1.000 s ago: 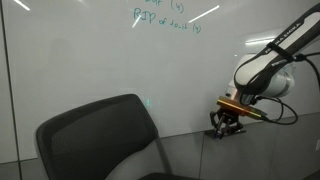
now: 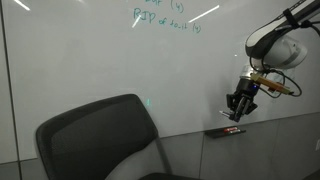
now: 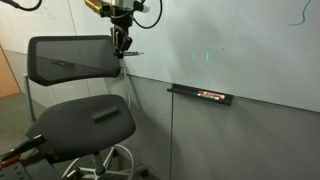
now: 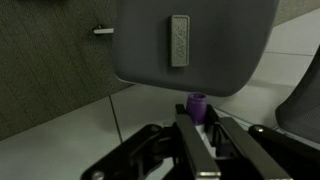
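A marker with a purple end [image 4: 197, 101] and a pale body sticks out between the fingers of my gripper, which is shut on it. In exterior view 2 the gripper [image 3: 122, 46] hangs in front of the whiteboard [image 3: 230, 45], close to the chair back, with the thin marker [image 3: 134, 54] pointing sideways. Exterior view 1 has the gripper [image 2: 237, 108] just above the marker tray. An oblong eraser [image 4: 180, 40] lies on the dark chair seat [image 4: 140, 55], beyond the marker in the wrist view and apart from it.
The marker tray [image 3: 186, 91] on the lower board edge holds a few items with red and white showing. The chair's mesh back [image 2: 95, 140] stands left of the arm. A little writing [image 2: 165, 20] sits near the top of the board; much of its middle is bare.
My gripper has risen away from the tray and shifted slightly right over the last second. The wrist has turned, and the marker now shows pointing sideways.
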